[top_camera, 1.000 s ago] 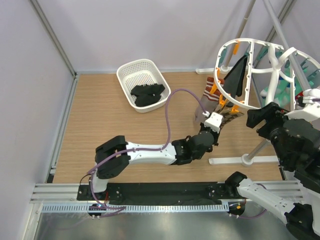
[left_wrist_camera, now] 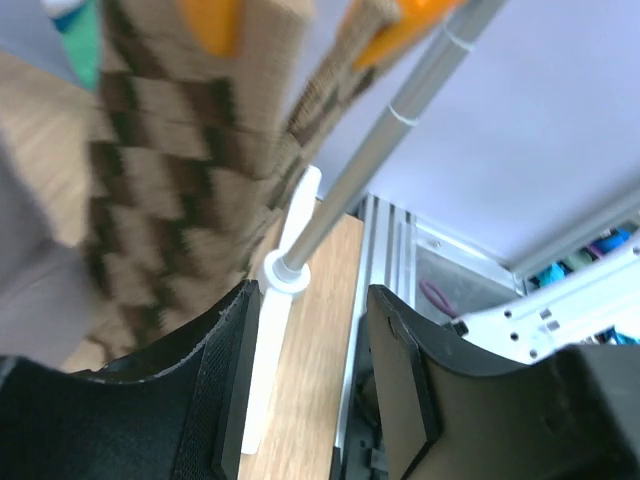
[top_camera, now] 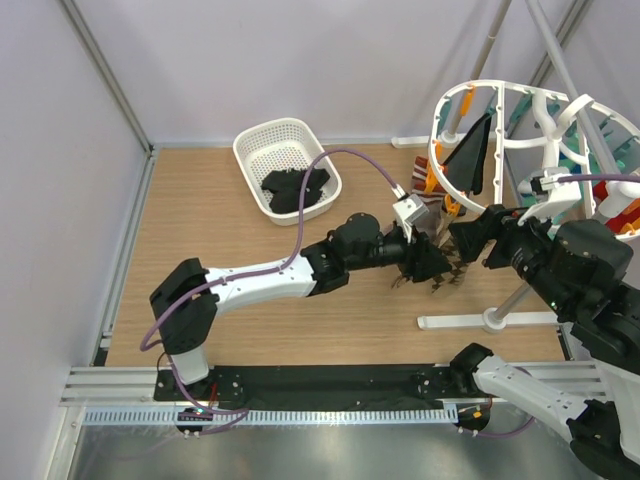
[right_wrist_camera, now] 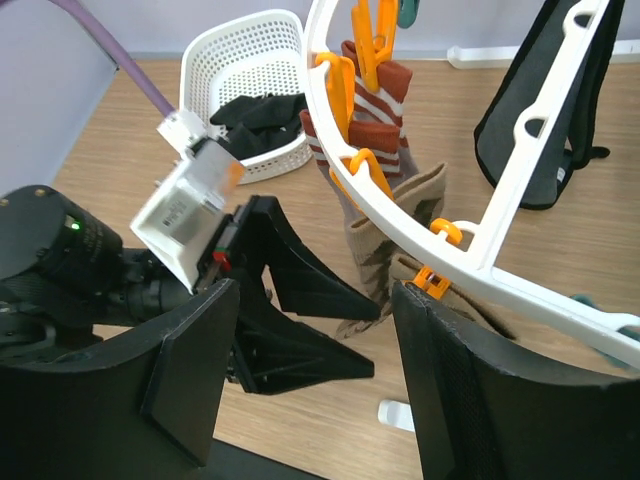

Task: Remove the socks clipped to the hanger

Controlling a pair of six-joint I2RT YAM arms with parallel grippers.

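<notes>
A round white hanger [top_camera: 441, 118] at the right has socks hanging from orange clips [right_wrist_camera: 340, 95]. They include a brown checkered pair [left_wrist_camera: 165, 160] and a red-and-white striped pair [right_wrist_camera: 375, 105], beside a dark grey pouch with black edging [right_wrist_camera: 545, 110]. My left gripper stands open low by the checkered socks. In the left wrist view these socks hang above and to the left of its fingers [left_wrist_camera: 235, 340], with nothing between them. My right gripper [top_camera: 470, 240] is open at the hanger's front rim. In its wrist view the rim and an orange clip [right_wrist_camera: 432, 282] lie just beyond its fingertips.
A white basket [top_camera: 250, 170] with black socks [top_camera: 293, 190] in it stands at the back of the wooden table. More items hang on the hanger's right side. The hanger's pole and white base bar [top_camera: 455, 322] stand beneath. The table's left half is clear except for the white basket with black socks.
My left gripper moved left. My right gripper came left to the hanger's front rim. The hanging socks shifted.
</notes>
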